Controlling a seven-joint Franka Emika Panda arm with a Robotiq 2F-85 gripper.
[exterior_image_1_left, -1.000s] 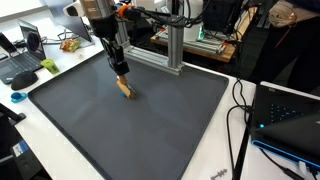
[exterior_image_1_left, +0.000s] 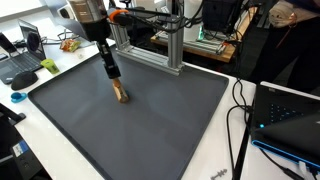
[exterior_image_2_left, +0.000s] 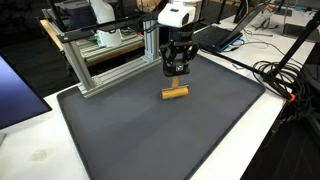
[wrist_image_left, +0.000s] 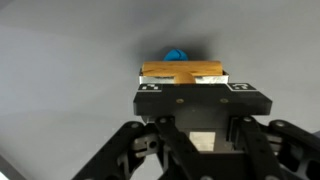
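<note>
A wooden, orange-brown T-shaped piece (exterior_image_2_left: 175, 93), like a small mallet, hangs head down from my gripper (exterior_image_2_left: 177, 72), which is shut on its stem. Exterior view 1 shows the same piece (exterior_image_1_left: 120, 92) below the gripper (exterior_image_1_left: 114, 77) over the back part of the dark mat, a little left of centre. From the wrist, its head (wrist_image_left: 182, 69) lies crosswise just past the fingertips. A small blue thing (wrist_image_left: 176, 55) shows right beyond the head; I cannot tell what it is. Whether the head touches the mat is unclear.
The dark grey mat (exterior_image_1_left: 130, 130) is bare over its middle and front. A metal frame (exterior_image_2_left: 105, 55) stands along its back edge. Cables (exterior_image_2_left: 275, 72) lie at one side, and a dark laptop-like device (exterior_image_1_left: 285, 125) stands off to the right.
In exterior view 1, gripper and wooden piece have shifted a little to the left together. The piece stays in the gripper throughout.
</note>
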